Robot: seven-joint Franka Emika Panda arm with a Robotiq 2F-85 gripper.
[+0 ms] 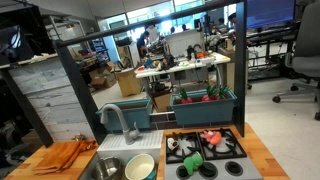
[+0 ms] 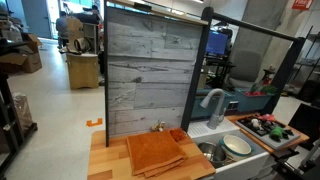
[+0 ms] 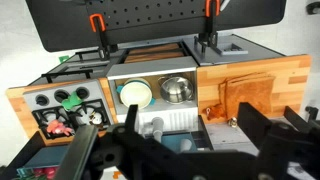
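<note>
My gripper stands open in the wrist view, its dark fingers wide apart above the toy kitchen, with nothing between them. Below it show a faucet (image 3: 157, 128), a cream bowl (image 3: 136, 94) and a metal pot (image 3: 177, 90) in the sink area. An orange cloth (image 2: 154, 151) lies flat on the wooden counter to one side. On the stove (image 1: 218, 169) across from it are a green toy (image 1: 193, 161) and a pink toy (image 1: 210, 136). The gripper cannot be made out clearly in either exterior view.
Behind the counter a blue-green planter (image 1: 204, 110) holds red and green things. A dark frame post (image 1: 240, 70) and a grey plank panel (image 2: 150, 75) rise around the kitchen. Bare wood (image 2: 111, 161) shows beside the cloth.
</note>
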